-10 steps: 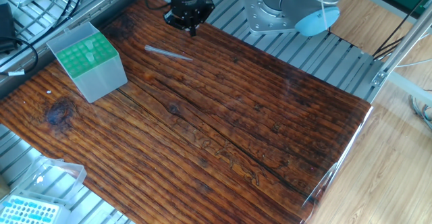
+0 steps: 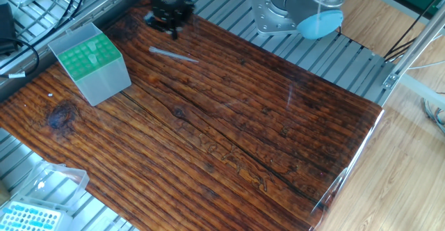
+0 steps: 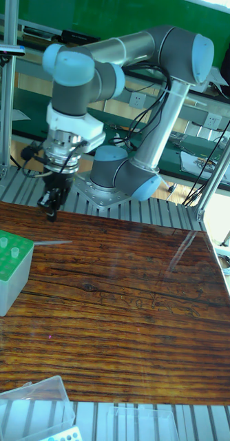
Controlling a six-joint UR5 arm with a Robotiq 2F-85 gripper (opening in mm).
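A thin clear pipette tip (image 2: pixel 172 54) lies flat on the brown wooden board (image 2: pixel 229 120), near its back edge. To its left stands a translucent box with a green rack top (image 2: pixel 90 54), which carries a couple of upright tips. My black gripper (image 2: pixel 173 33) hangs above the board's back edge, over and behind the loose tip and apart from it. In the other exterior view, the gripper (image 3: pixel 51 214) points down behind the green-topped box (image 3: pixel 9 275) and the tip (image 3: pixel 52 242). Its fingers are small and dark, so whether they are apart cannot be made out.
A clear plastic lid (image 2: pixel 61 182) and a white rack with blue pieces (image 2: pixel 31 217) sit at the front left, off the board. The arm's base (image 3: pixel 116 184) stands behind the board. The board's middle and right side are bare.
Over the last second my gripper has moved left along the back edge. The loose tip and the box have stayed where they were.
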